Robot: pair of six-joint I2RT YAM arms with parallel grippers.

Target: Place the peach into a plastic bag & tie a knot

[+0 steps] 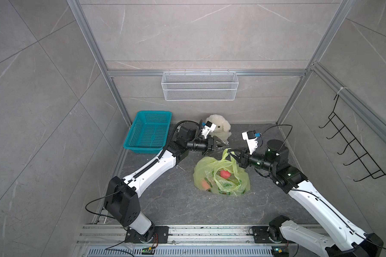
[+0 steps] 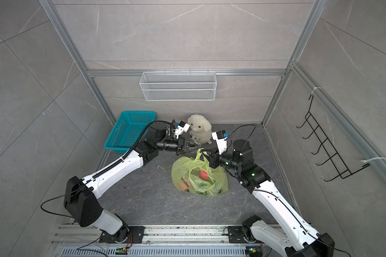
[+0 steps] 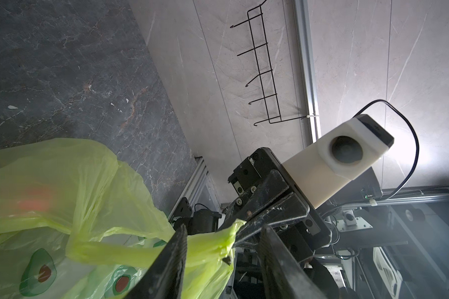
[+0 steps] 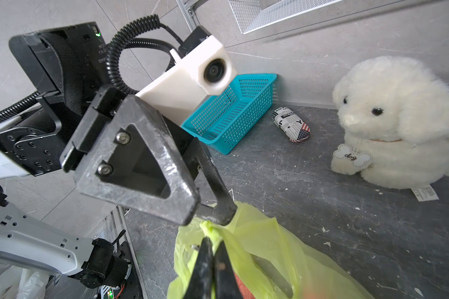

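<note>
A translucent yellow-green plastic bag (image 1: 203, 169) with avocado prints stands on the grey floor, its gathered handle drawn upward. Inside shows a pinkish-red peach (image 1: 225, 174); a paler orange shape (image 1: 205, 184) shows through its left side. In the right wrist view my right gripper is shut, with the thin bag handle (image 4: 210, 230) pinched at its fingertips. My left gripper stands part open, its fingers on either side of the upper bag handle (image 3: 207, 248) without visibly clamping it. The two grippers are very close together above the bag.
Back left holds an empty teal basket (image 1: 147, 130). A white plush dog (image 4: 396, 124) sits behind the grippers, with a patterned pouch-like item (image 4: 290, 124) between it and the basket. A wire rack (image 1: 200, 85) hangs on the back wall. Floor in front of the bag is clear.
</note>
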